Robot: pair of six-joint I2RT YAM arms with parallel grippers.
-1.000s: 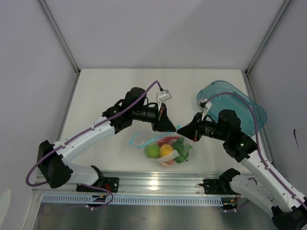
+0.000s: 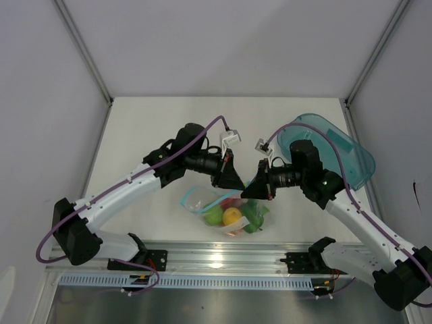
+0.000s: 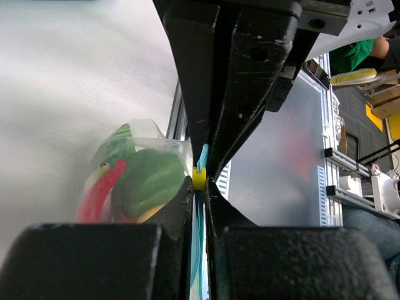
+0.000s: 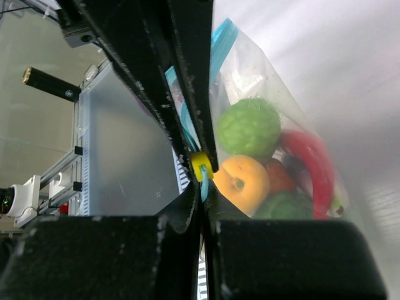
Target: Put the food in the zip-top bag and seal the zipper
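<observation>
A clear zip bag point(image 2: 202, 202) of food lies at the front middle, holding an orange round item point(image 4: 240, 184), a green round one point(image 4: 249, 126), a red pepper point(image 3: 106, 187), green pepper and more. My left gripper point(image 2: 235, 183) is shut on the bag's blue zipper with its yellow slider point(image 3: 199, 178). My right gripper point(image 2: 255, 189) meets it from the right at the same spot, its fingertips shut close by the slider point(image 4: 201, 164), a thin blue strip showing at them. The two grippers hide much of the zipper from above.
A blue translucent bin point(image 2: 324, 148) stands at the back right. The table point(image 2: 148, 115) is otherwise clear at the back and left. The metal rail point(image 2: 216, 250) runs along the front edge, close below the bag.
My right gripper has moved left, up against the left gripper at the zipper, over the last second. The left gripper has stayed nearly still; the bag has shifted only slightly.
</observation>
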